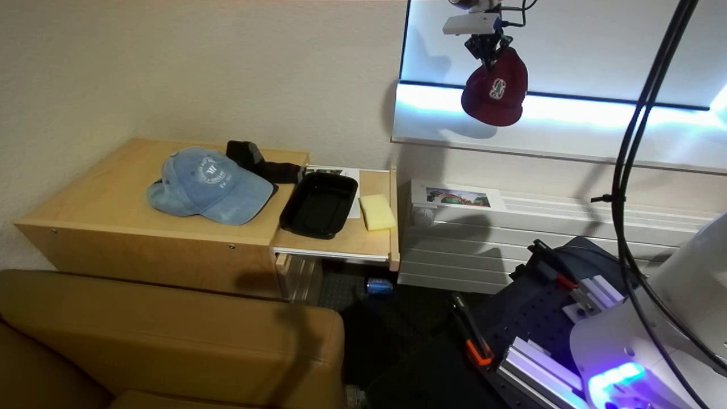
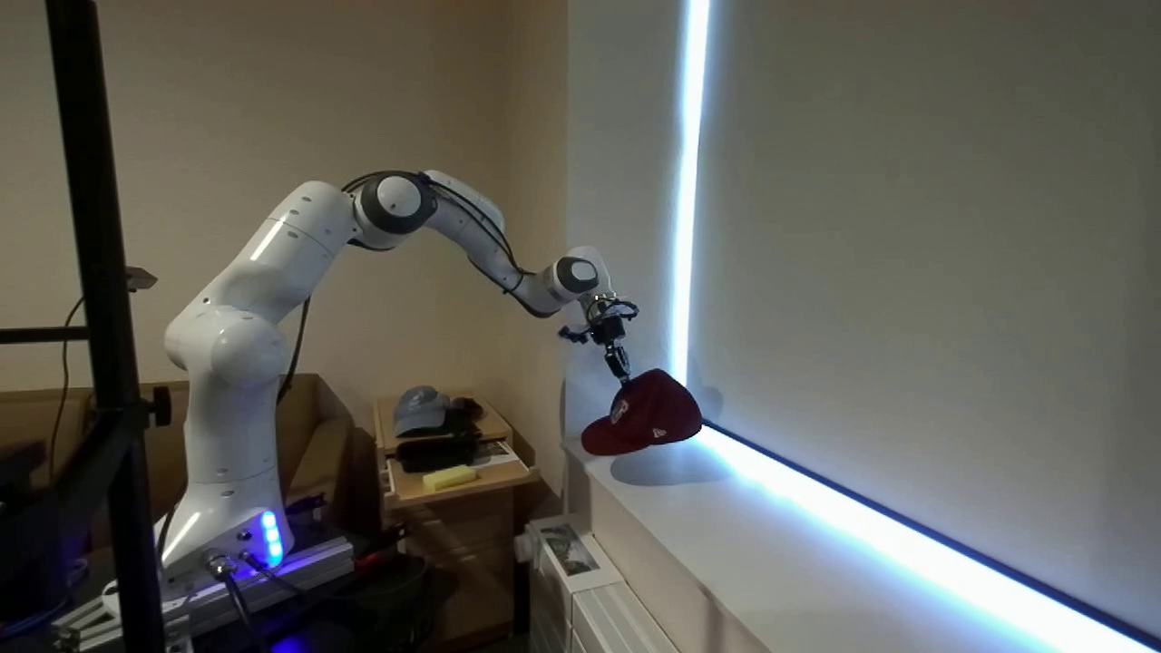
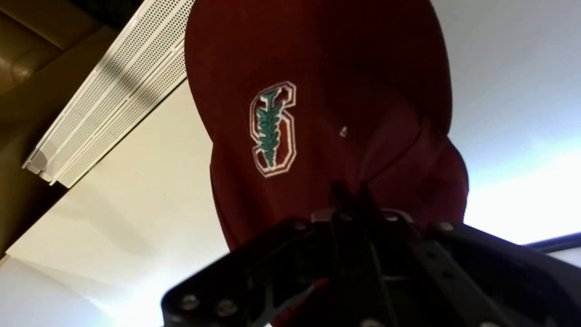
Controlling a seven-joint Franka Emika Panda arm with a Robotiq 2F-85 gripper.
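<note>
A dark red cap (image 1: 495, 88) with a white-edged S emblem hangs from my gripper (image 1: 488, 65) in exterior view 1. The gripper is shut on the cap's crown. In exterior view 2, the cap (image 2: 644, 415) is above the white window sill (image 2: 697, 522), its shadow falling on the sill beneath. The wrist view has the cap (image 3: 321, 98) filling the middle, brim toward the top, with the dark gripper fingers (image 3: 340, 199) meeting at its fabric. How much cloth lies between the fingertips is hard to see.
A blue cap (image 1: 208, 184) and a black cloth item (image 1: 255, 160) lie on the wooden cabinet (image 1: 88, 197). Its open drawer holds a black tray (image 1: 320, 204) and a yellow sponge (image 1: 377, 212). Below the sill is a white radiator (image 1: 443, 252). The window blind (image 2: 925, 272) stands behind the sill.
</note>
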